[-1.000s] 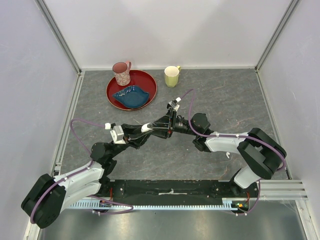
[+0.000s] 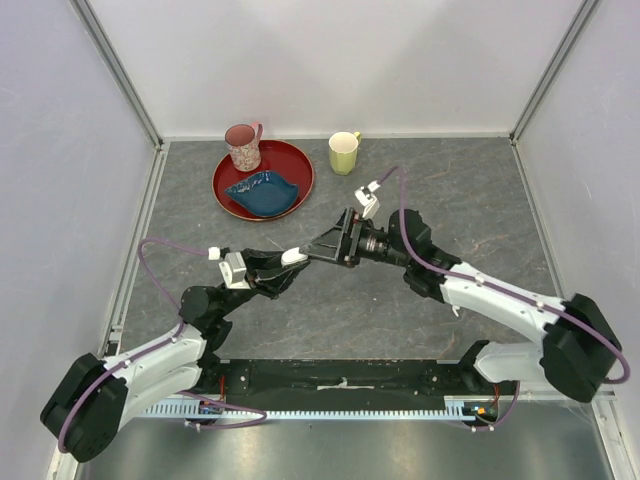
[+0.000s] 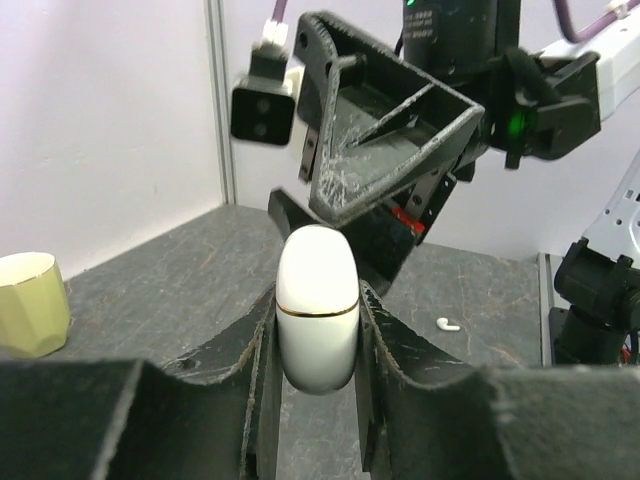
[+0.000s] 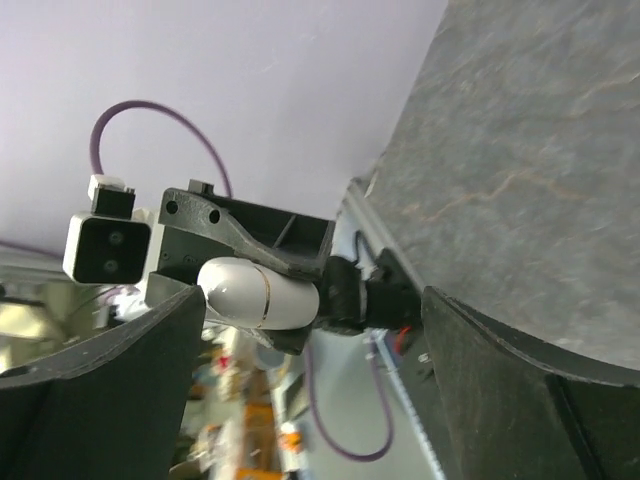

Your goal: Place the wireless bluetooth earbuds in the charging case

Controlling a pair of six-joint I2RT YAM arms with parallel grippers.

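The white charging case (image 2: 294, 257) is a smooth rounded capsule with a thin gold seam, and its lid looks shut. My left gripper is shut on it, holding it upright in the left wrist view and clear of the table. My right gripper stands open, with nothing gripped. In the right wrist view the case (image 4: 262, 293) appears beyond its spread fingers (image 4: 520, 385); whether they touch it is unclear. A small white earbud (image 2: 456, 311) lies on the table, below the right forearm in the top view.
A red plate (image 2: 304, 188) bearing a blue dish (image 2: 262, 194) and a patterned mug (image 2: 243, 150) sits at the back left. The yellow-green cup (image 2: 343, 155) stands right of it. Grey tabletop (image 2: 480, 200) at the back right is clear.
In the top view, my right arm has shifted to the right and its wrist has turned, with the fingers drawn slightly off the case. The left arm and case have stayed in place.
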